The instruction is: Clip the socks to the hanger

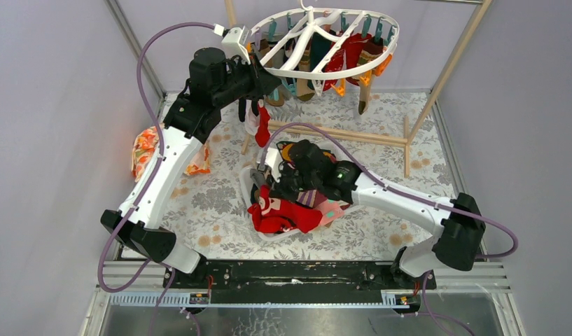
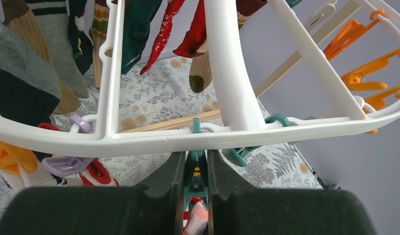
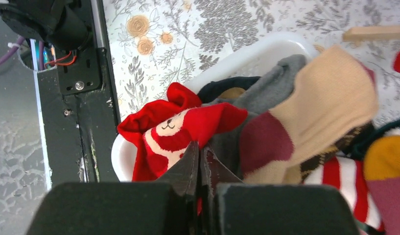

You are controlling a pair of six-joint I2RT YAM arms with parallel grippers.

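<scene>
The white hanger [image 1: 318, 73] hangs at the top with socks clipped on it. My left gripper is shut on a teal clip [image 2: 197, 159] at the hanger's front rim. My right gripper is shut, low over the white bin [image 3: 123, 161] of socks, at a red sock with a bear face [image 3: 171, 127]; whether anything is between its fingertips is hidden. A grey sock [image 3: 278, 78] and a beige-and-maroon sock [image 3: 330, 98] lie beside it.
Orange patterned cloth [image 1: 144, 150] lies left of the bin. Wooden stand bars [image 1: 367, 136] cross behind it. The floor right of the bin is clear.
</scene>
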